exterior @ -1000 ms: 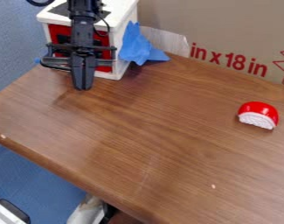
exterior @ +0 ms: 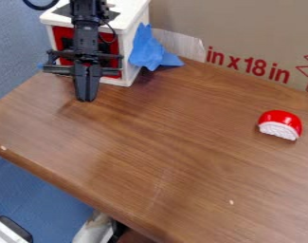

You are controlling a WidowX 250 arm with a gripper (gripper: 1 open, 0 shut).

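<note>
My dark gripper (exterior: 86,84) points down at the wooden table's top left, in front of a white box (exterior: 124,14) with a red interior; whether it is open or shut is unclear. A red object (exterior: 279,120) with a white bristly or frilled lower edge lies on the table at the right.
A blue cloth (exterior: 153,52) lies against the box's right side. A cardboard panel (exterior: 244,28) stands along the back. The middle and front of the wooden table (exterior: 156,152) are clear. Blue material lies beyond the table's left edge.
The gripper has shifted slightly, a little to the left compared with about a second ago. The red object and cloth have not moved.
</note>
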